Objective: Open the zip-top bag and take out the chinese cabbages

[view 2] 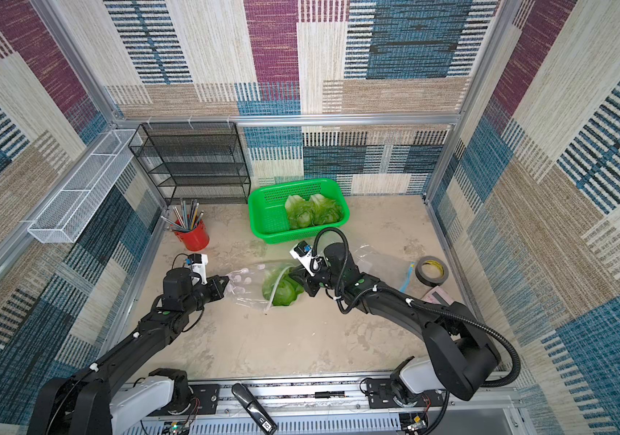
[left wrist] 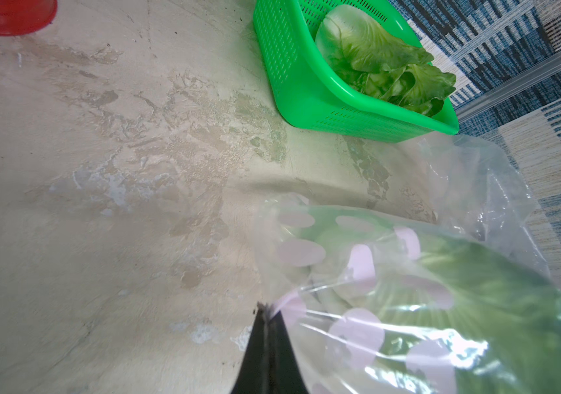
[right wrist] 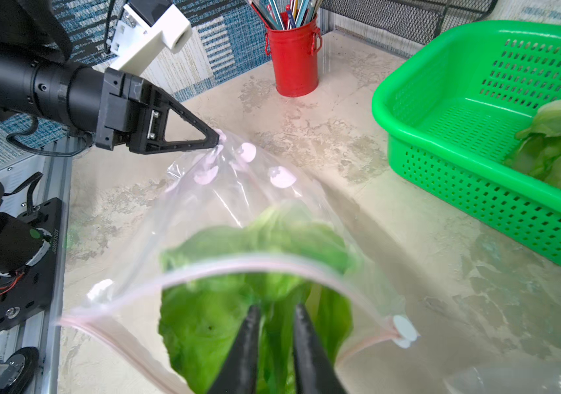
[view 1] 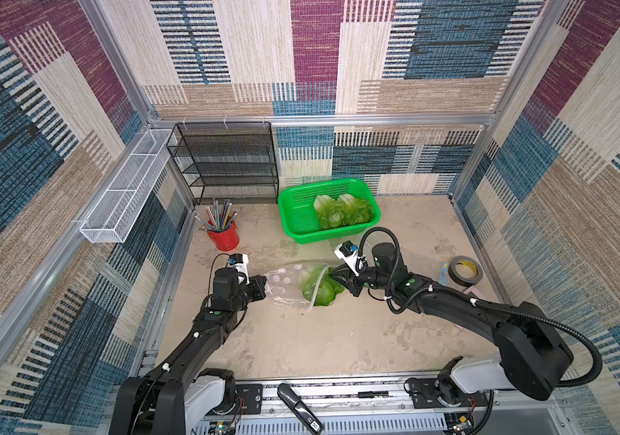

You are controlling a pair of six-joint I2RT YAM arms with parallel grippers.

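Observation:
A clear zip top bag with pale dots (left wrist: 359,335) lies across the middle of the table, its mouth gaping to the right. By a corner of the bag's closed end, my left gripper is shut on the thin film. One green cabbage (right wrist: 204,315) sits in the bag at the mouth, part of it sticking out past the white zip strip (right wrist: 273,264). My right gripper is at the mouth, its blurred fingers a little apart in front of the leaves; whether they touch a leaf cannot be told. Other cabbages (view 1: 342,210) rest in the green basket (view 1: 297,233).
Behind the bag stands the basket, its left part empty. A red pencil bucket (view 1: 224,237) is at the back left, near a black wire rack (view 1: 230,163). A tape roll lies at the right, with another clear plastic piece (view 2: 378,262) nearby. The front table is bare.

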